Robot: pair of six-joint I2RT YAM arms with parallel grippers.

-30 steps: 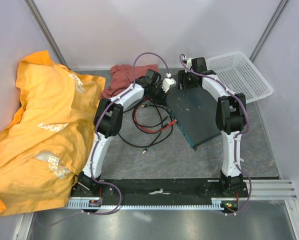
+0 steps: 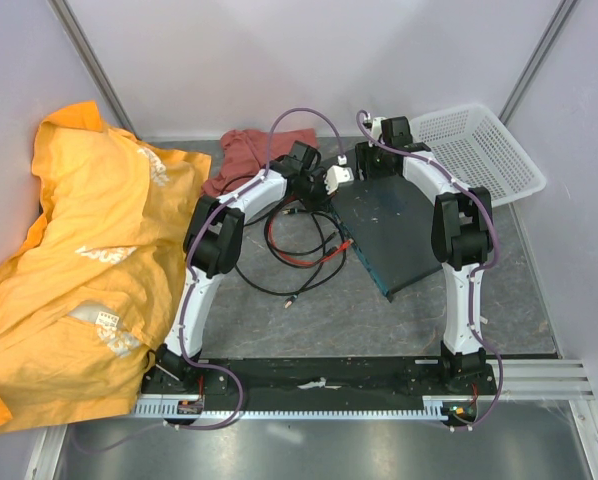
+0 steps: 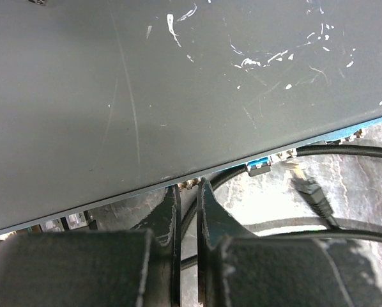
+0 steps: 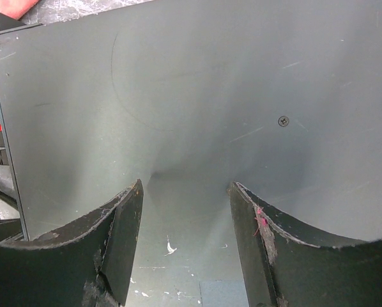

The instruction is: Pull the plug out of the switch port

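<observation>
The dark flat switch (image 2: 394,235) lies on the table, its blue-edged port side facing left. At that edge, toward the far end, is my left gripper (image 2: 331,205). In the left wrist view its fingers (image 3: 207,214) stand close together, a narrow gap between them, tips against the port edge. Metal port parts (image 3: 190,183) show at the tips. A black cable (image 3: 228,174) passes behind the fingers; I cannot tell whether any plug is between them. Over the switch's top, my right gripper is part open and empty.
A loose black plug (image 3: 313,195) lies beside the port edge. Coiled black and red cables (image 2: 304,262) spread left of the switch. A white basket (image 2: 474,150) stands behind right, a red cloth (image 2: 249,160) at the back, an orange cloth (image 2: 89,250) at left.
My left gripper's wrist has shifted slightly right and toward the near side along the port edge. The right arm and the switch look unmoved.
</observation>
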